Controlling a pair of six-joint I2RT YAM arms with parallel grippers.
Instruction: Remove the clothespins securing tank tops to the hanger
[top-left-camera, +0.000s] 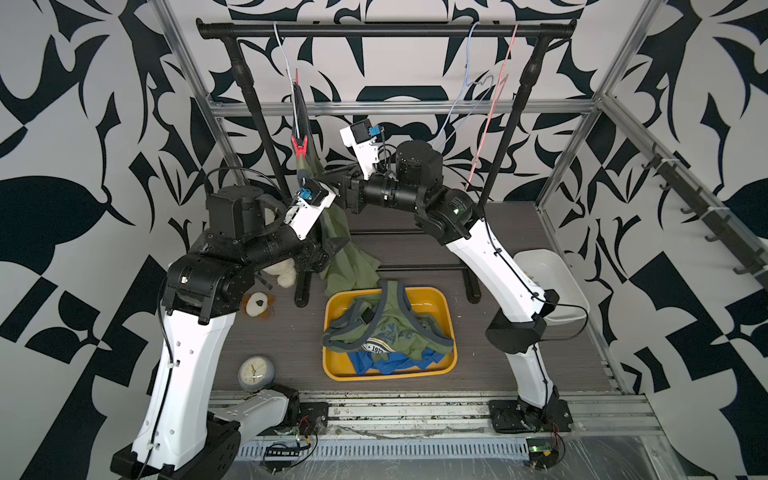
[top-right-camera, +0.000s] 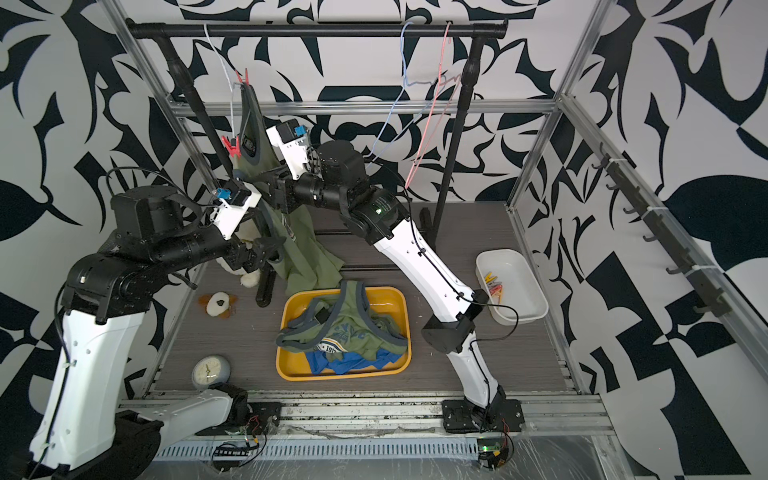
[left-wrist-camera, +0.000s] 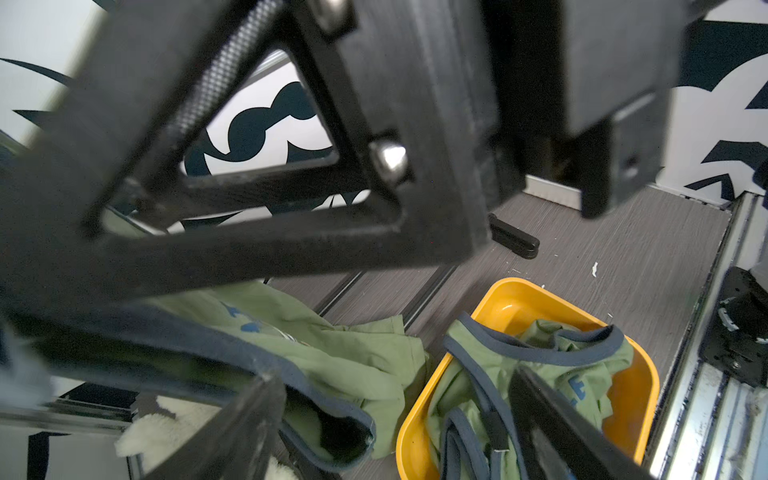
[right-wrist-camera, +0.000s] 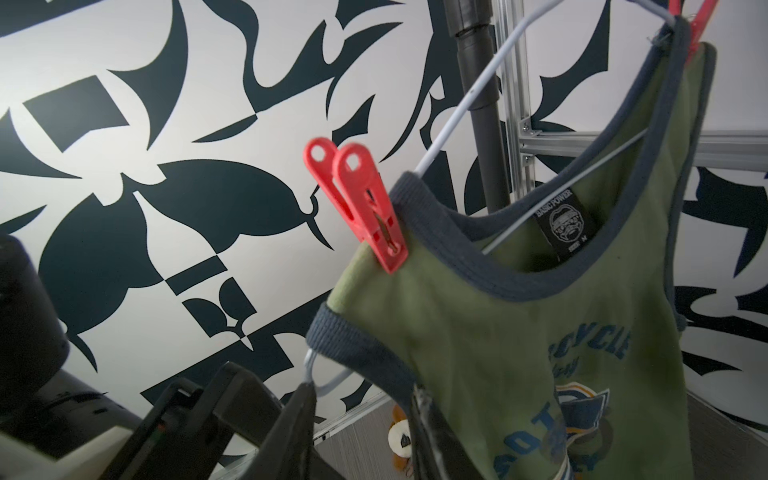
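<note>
A green tank top (right-wrist-camera: 512, 336) with dark trim hangs from a white hanger (right-wrist-camera: 480, 88). One red clothespin (right-wrist-camera: 369, 204) is clipped on its near shoulder strap, and a second red clothespin (right-wrist-camera: 701, 28) sits on the far strap. My right gripper is open, its fingers pointing up below the near clothespin and close to the armhole trim. Nothing is gripped there. My left gripper stands open too, lower down, with the shirt's hem or armhole edge close to one finger in the left wrist view; whether they touch, I cannot tell.
Below lies a yellow basket (top-left-camera: 449, 320) holding another green top (top-left-camera: 392, 320) and blue cloth. Clothespins (top-right-camera: 493, 288) lie in a white bin (top-right-camera: 524, 300) at the right. Rack posts (top-left-camera: 254, 104) stand close by the shirt. Both arms crowd together at the hanging top.
</note>
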